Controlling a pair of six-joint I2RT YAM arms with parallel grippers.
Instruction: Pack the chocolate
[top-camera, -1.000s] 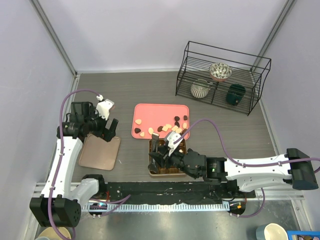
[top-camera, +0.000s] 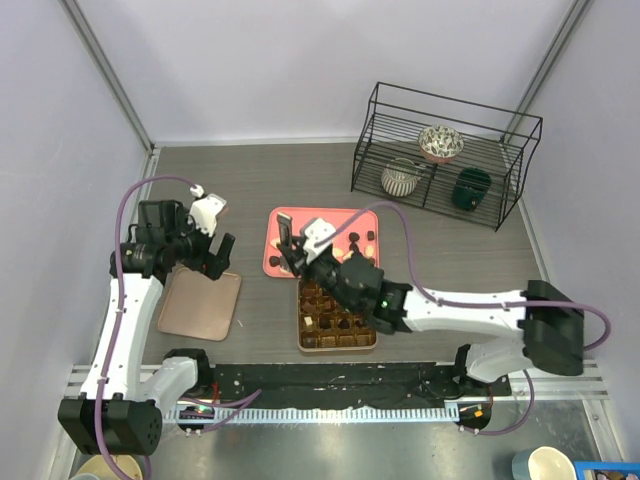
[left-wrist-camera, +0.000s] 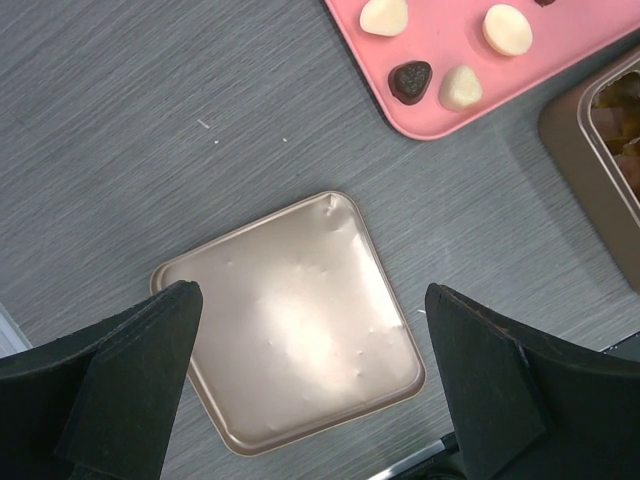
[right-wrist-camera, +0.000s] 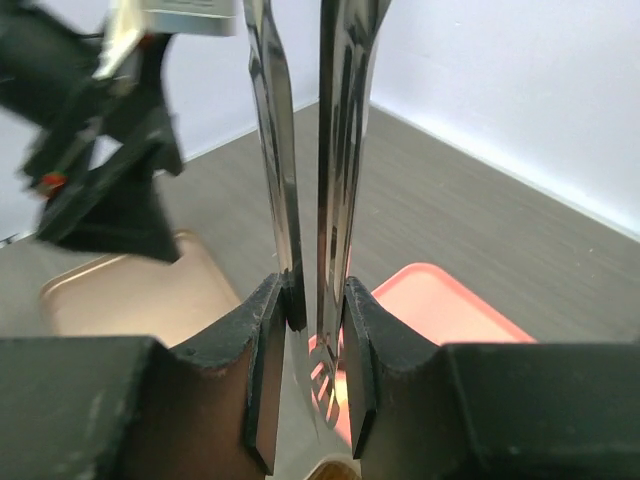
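Metal tongs stand between the fingers of my right gripper, which is shut on them; their tips hang past the fingertips. In the top view my right gripper is over the left part of the pink tray, which bears several dark and pale chocolates. Whether the tongs grip a chocolate cannot be told. In front of the tray lies the divided box, partly under the right arm, with a pale piece in one compartment. My left gripper is open and empty above the box's lid.
A black wire rack with a patterned bowl, a striped cup and a dark green cup stands at the back right. Bare table lies behind the tray and to its right.
My right gripper has swung away from over the box, back and to the left, carrying the tongs to the pink tray. The left arm has barely shifted.
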